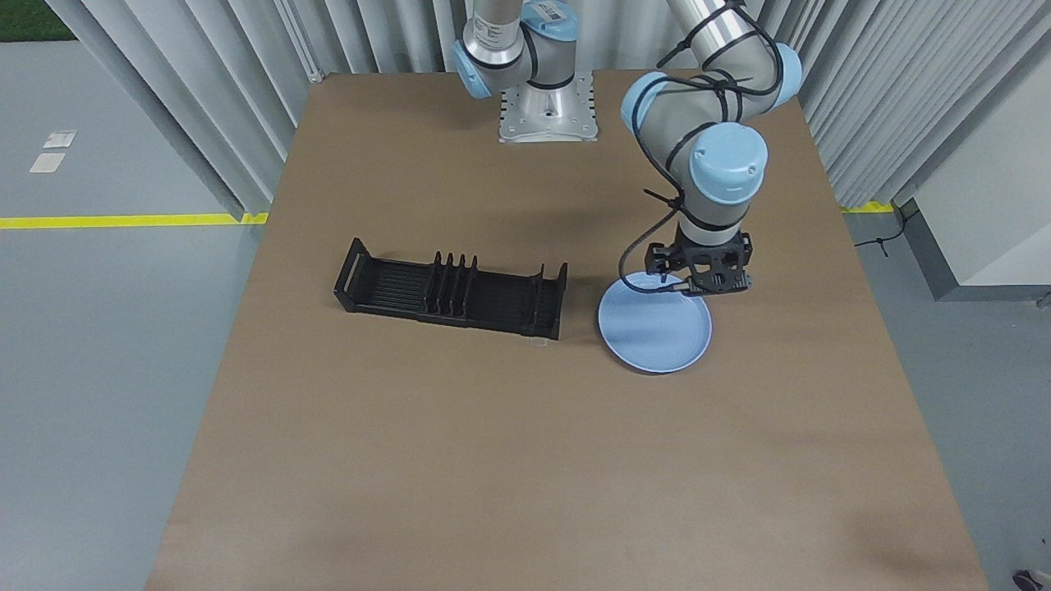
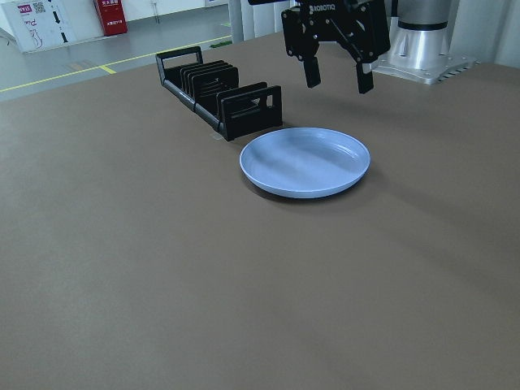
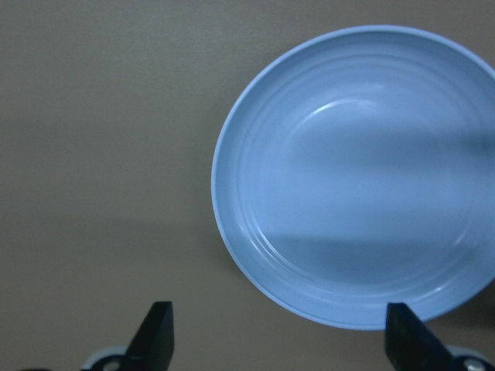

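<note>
A light blue plate (image 1: 652, 335) lies flat on the brown table, also filling much of the wrist view (image 3: 356, 185). To its left in the front view is a black slotted rack (image 1: 502, 300), which appears behind the plate (image 2: 305, 162) in the left view. My gripper (image 2: 336, 77) hangs open above the plate's far side, nothing between its fingers. In the wrist view both fingertips (image 3: 402, 325) show near one edge of the plate, above it.
The brown table (image 1: 552, 473) is clear in its near half. The robot's metal base plate (image 1: 547, 123) stands at the back edge, with curtains behind it.
</note>
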